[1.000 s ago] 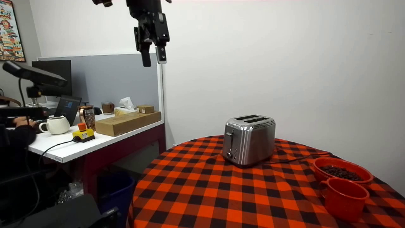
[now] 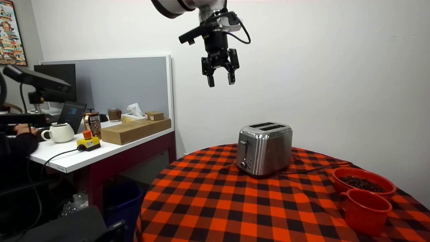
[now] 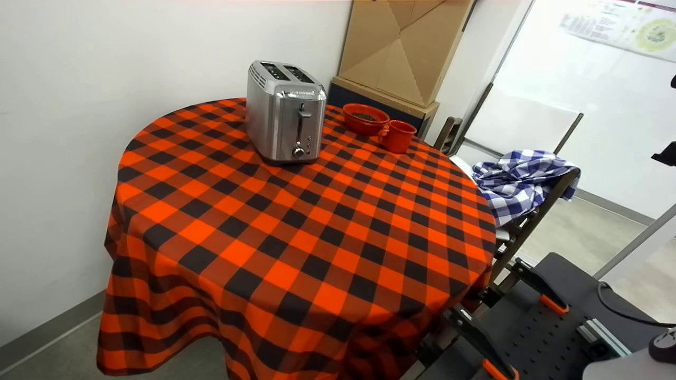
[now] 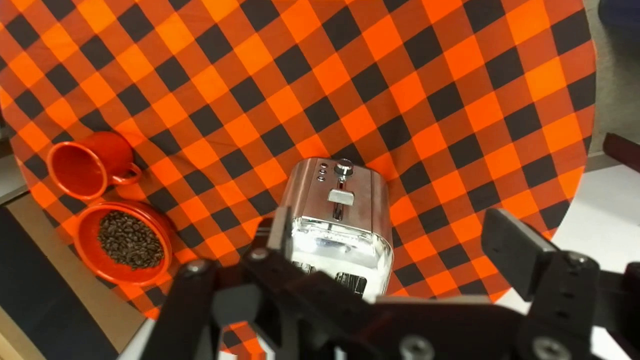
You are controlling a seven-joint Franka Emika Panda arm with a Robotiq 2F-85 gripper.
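High above the table, my gripper (image 2: 221,82) hangs open with empty space between its fingers, pointing down. Below it stands a silver two-slot toaster (image 2: 264,149) near the back of the table, its lever and knob on the front end. In the wrist view the toaster (image 4: 339,198) lies under the gripper's fingers (image 4: 510,252), which hide part of its top. A red bowl (image 2: 342,183) of dark beans sits at the table's right side. Beside it is a red mug (image 2: 367,215), upright and looking empty in the wrist view.
A red and black checked cloth (image 2: 209,197) covers the round table, its front and left areas bare. The toaster's cord (image 2: 314,169) trails right. A white desk (image 2: 72,159) with a long cardboard box (image 2: 137,129) stands at left.
My gripper has moved right and somewhat lower in exterior view 1, and turned so that its two fingers show farther apart. The toaster, bowl and mug have not moved.
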